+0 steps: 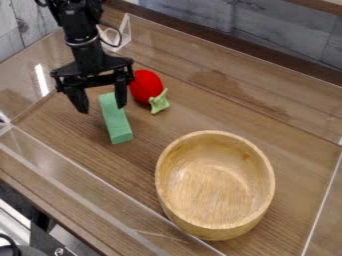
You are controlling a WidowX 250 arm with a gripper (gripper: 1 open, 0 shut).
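Observation:
The black gripper (91, 88) hangs at the upper left on its arm, open, with its fingers apart. Just below and right of it a green block (115, 118) lies on the wooden table. Behind the block, to the right, is a red object (146, 84) with a small green piece (159, 103) at its lower end. Whether a finger touches the green block is hard to tell.
A large tan bowl (214, 185) occupies the lower right of the table (267, 70). The upper right and the lower left of the table are clear. A small clear plastic bracket stands near the wall at the top left.

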